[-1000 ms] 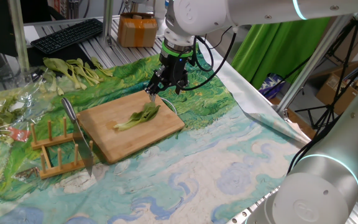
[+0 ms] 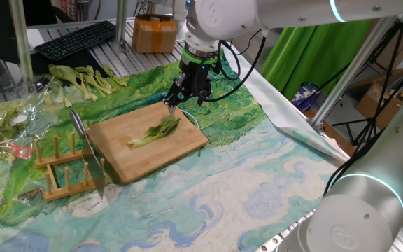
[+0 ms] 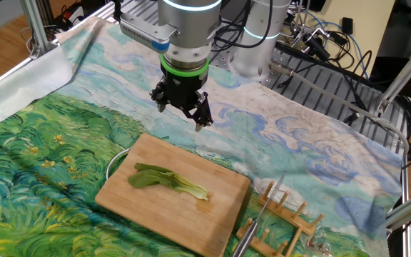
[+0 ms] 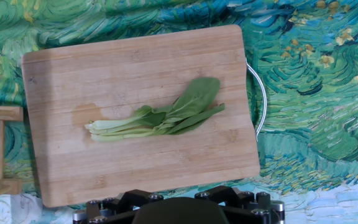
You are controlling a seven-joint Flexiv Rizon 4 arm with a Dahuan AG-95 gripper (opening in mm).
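A leafy green vegetable (image 4: pixel 160 119) lies flat on the wooden cutting board (image 4: pixel 135 68), pale stems to the left and leaves to the right in the wrist view. My gripper (image 3: pixel 181 118) hangs above the table by the board, its fingers spread apart with nothing between them. In the wrist view only the gripper's dark upper parts show at the bottom edge. A knife (image 2: pixel 88 147) rests in a wooden rack (image 2: pixel 68 183) beside the board, handle raised.
More leafy greens (image 2: pixel 86 80) lie on the cloth behind the board, with a clear plastic bag of greens (image 2: pixel 2 126) to their left. A cardboard box (image 2: pixel 152 33) and a keyboard (image 2: pixel 75 40) are farther back. The patterned cloth (image 2: pixel 257 189) in front is clear.
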